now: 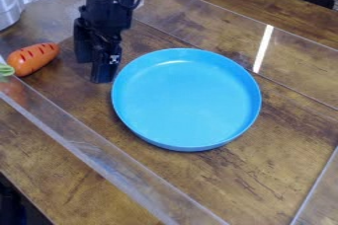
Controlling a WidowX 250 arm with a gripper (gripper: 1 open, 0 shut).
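The black gripper hangs at the upper middle-left, open, fingers pointing down just left of the plate's upper rim; nothing clearly shows between them. A large blue plate lies on the wooden table to its right and below. An orange toy carrot with a pale green top lies at the far left, left of the gripper and apart from it.
The wooden table is bare to the right and in front. A clear plastic strip runs diagonally across the lower left. A pale cloth or wrapping sits in the top-left corner.
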